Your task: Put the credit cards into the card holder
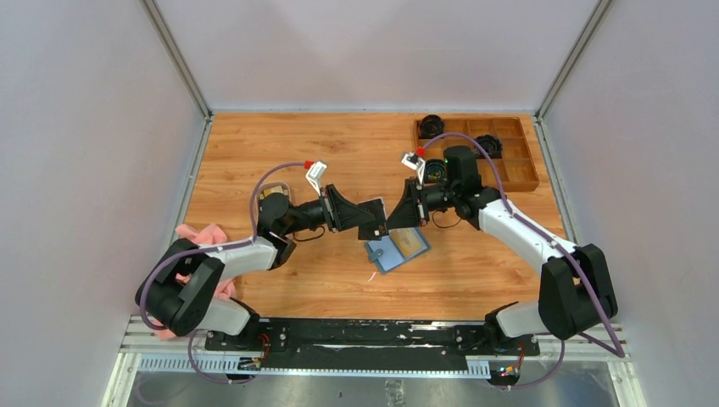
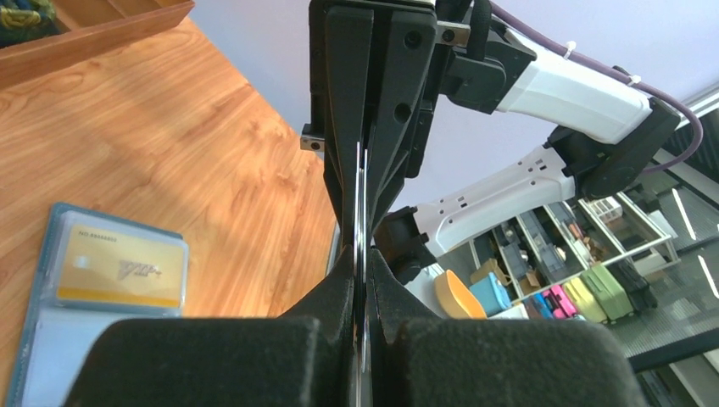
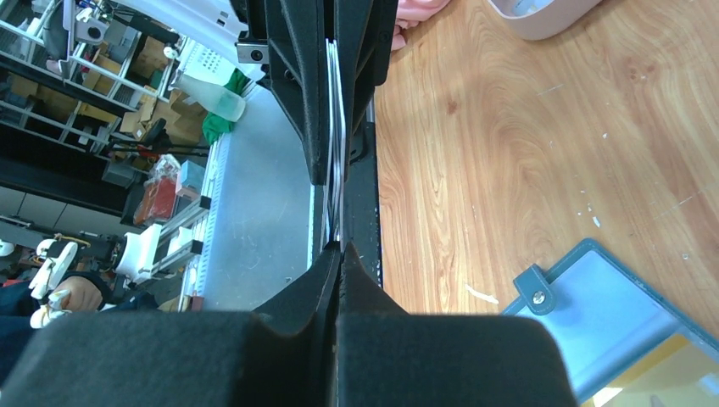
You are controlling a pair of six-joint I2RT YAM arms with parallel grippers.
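A few thin cards, the front one black (image 1: 371, 214), are held up between my two grippers in the top view. A pale edge shows behind the black one. Seen edge-on in the right wrist view, the cards (image 3: 336, 144) run from one gripper's fingers to the other's. My left gripper (image 1: 361, 219) is shut on their left side. My right gripper (image 1: 391, 224) is shut on their right side. Below lies the blue card holder (image 1: 388, 255) on the table, a gold card (image 2: 123, 270) in one side. Its snap tab (image 3: 536, 290) sticks out at the edge.
A wooden compartment tray (image 1: 519, 172) with black coils stands at the back right. Pink cloth (image 1: 203, 236) lies at the left edge, and a pinkish container (image 3: 543, 19) is near the left arm. The table's back left and front are clear.
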